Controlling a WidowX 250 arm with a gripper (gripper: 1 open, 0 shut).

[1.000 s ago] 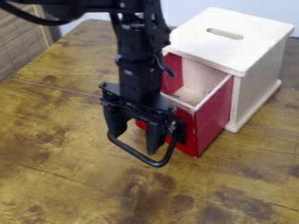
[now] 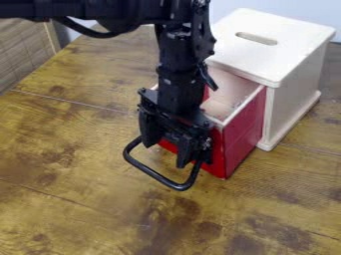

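My black gripper [image 2: 177, 131] hangs in front of a red-sided open drawer [image 2: 238, 140], its body covering much of the drawer's left part. A black looped bar runs out below it toward the front left. The drawer's pale interior shows behind the arm. The drawer extends from a white box [image 2: 277, 48] with a slot in its top. Whether the fingers are open or shut is hard to make out, as they are dark against dark.
Bare wooden table [image 2: 80, 189] fills the left and front. A woven panel [image 2: 19, 45] stands at the back left edge.
The arm has shifted slightly, with its upper part moving right over the drawer and covering more of the box's left side. The drawer looks unchanged.
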